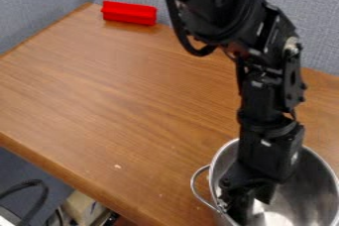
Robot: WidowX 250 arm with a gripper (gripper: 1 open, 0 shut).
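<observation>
A steel pot [307, 192] with a wire side handle sits at the bottom right of the camera view, partly cut off by the frame. The black arm reaches down into it from the top, and its gripper [245, 200] is low inside the pot, near the left part of its interior. The fingertips are dark and partly hidden, so whether they hold anything cannot be seen.
A red block [129, 13] lies at the far back left of the wooden table [106, 91]. The table's middle and left are otherwise clear. Grey padded walls stand behind, and cables show below the table's front left edge.
</observation>
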